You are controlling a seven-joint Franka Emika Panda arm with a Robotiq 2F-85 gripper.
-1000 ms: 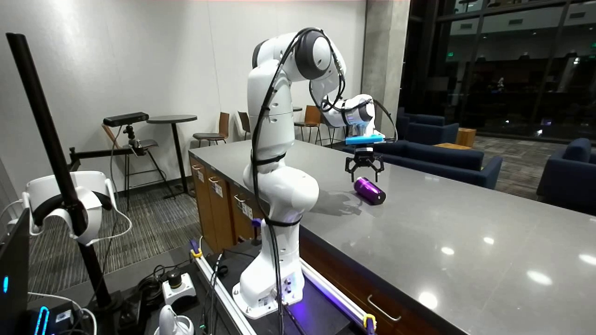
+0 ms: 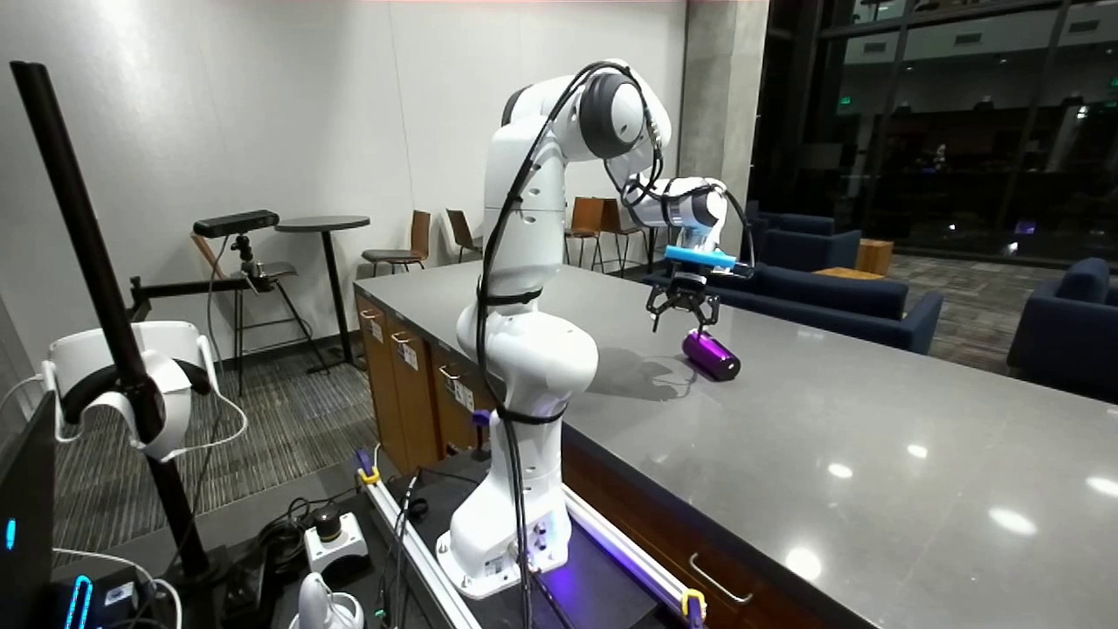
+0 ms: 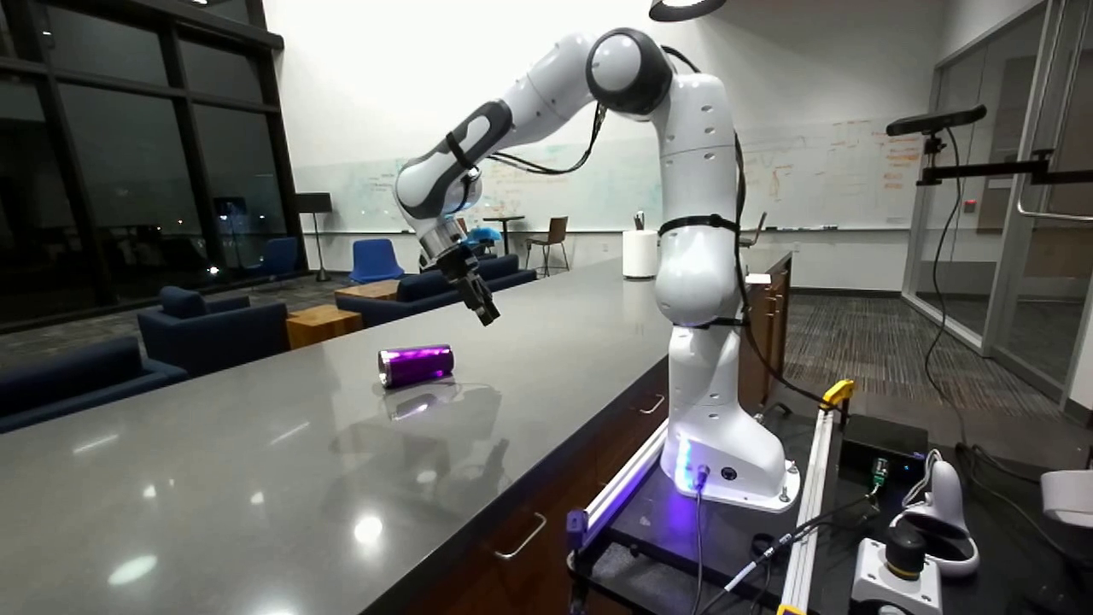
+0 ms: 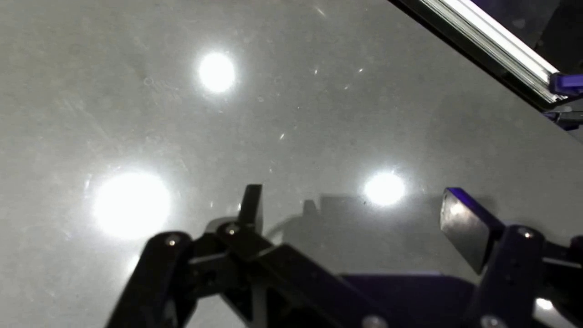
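Note:
A shiny purple cylinder [image 2: 712, 356] lies on its side on the grey counter [image 2: 838, 419]. My gripper [image 2: 684, 318] is open above the counter, close to the cylinder's far end in exterior view 1. From the other side, the purple cylinder [image 3: 416, 365] rests clear of my tilted gripper [image 3: 486, 312], which hangs higher and to the right of it. The wrist view shows the gripper with its fingers spread wide and only bare counter between them; the cylinder is out of sight there.
The counter's front edge runs along a metal rail [image 4: 503, 46] beside the arm's base. A white container [image 3: 640, 253] stands farther back on the counter. Much of the surface around the cylinder is free. Dark blue sofas [image 2: 817, 300] sit beyond the counter.
In exterior view 1 the purple cylinder has shifted a little to the right and turned slightly. The arm has also moved right, and the gripper has tilted.

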